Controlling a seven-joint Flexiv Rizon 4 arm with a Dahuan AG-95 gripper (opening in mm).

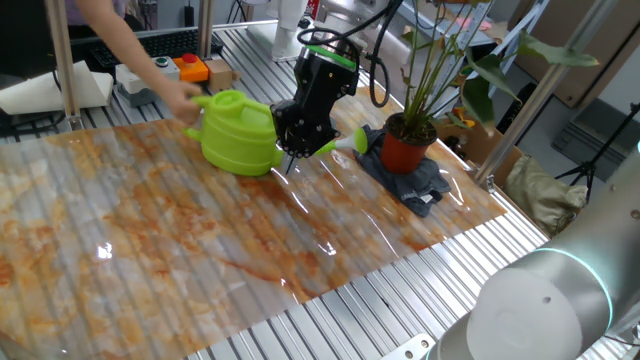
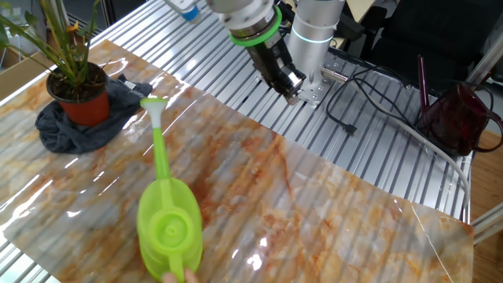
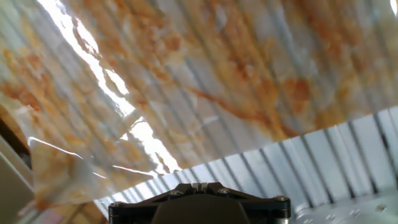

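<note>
A light green watering can (image 1: 238, 135) stands upright on the marbled sheet, with a person's hand (image 1: 182, 103) at its handle. Its spout (image 2: 161, 153) points towards the potted plant. In exterior view 1 my black gripper (image 1: 289, 163) overlaps the spout, but exterior view 2 shows the gripper (image 2: 294, 99) well apart from the can, above the sheet's edge by the robot base. At the bottom of the wrist view, the gripper's fingers (image 3: 194, 186) meet in the middle with nothing visible between them. The can is not seen in that view.
A plant in a red-brown pot (image 1: 403, 152) rests on a dark grey cloth (image 1: 425, 187) at the sheet's end. A dark red watering can (image 2: 457, 118) stands off to the side, near a loose cable (image 2: 385, 110). Much of the marbled sheet (image 1: 150, 260) is clear.
</note>
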